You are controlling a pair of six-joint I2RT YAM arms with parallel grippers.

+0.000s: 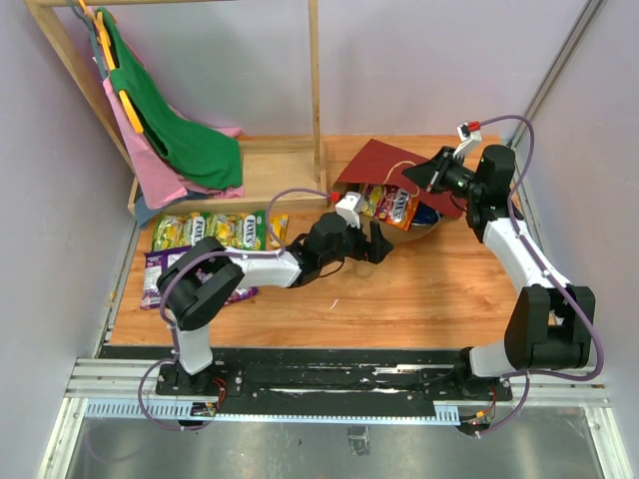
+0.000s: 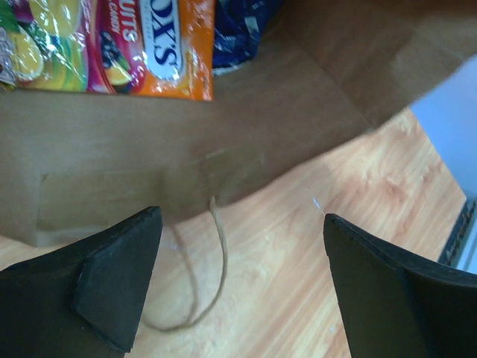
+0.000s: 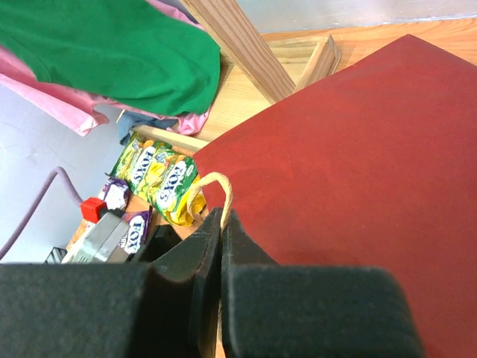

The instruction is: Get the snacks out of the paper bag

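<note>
The paper bag (image 1: 404, 231) lies at right with its red top (image 3: 335, 164) raised; my right gripper (image 1: 427, 180) is shut on the pale bag handle (image 3: 220, 181) above it. Inside the bag are an orange snack pack (image 2: 171, 60) and a dark blue one (image 2: 235, 30). My left gripper (image 1: 369, 244) stands open at the bag's mouth, below the packs, with nothing between its fingers; the bag's lower wall and other handle show beyond them.
Several yellow-green snack packs (image 1: 243, 231) and purple packs (image 1: 153, 279) lie on the table at left. A wooden rack (image 1: 275, 170) with hanging clothes stands behind them. The table's front middle (image 1: 359, 319) is clear.
</note>
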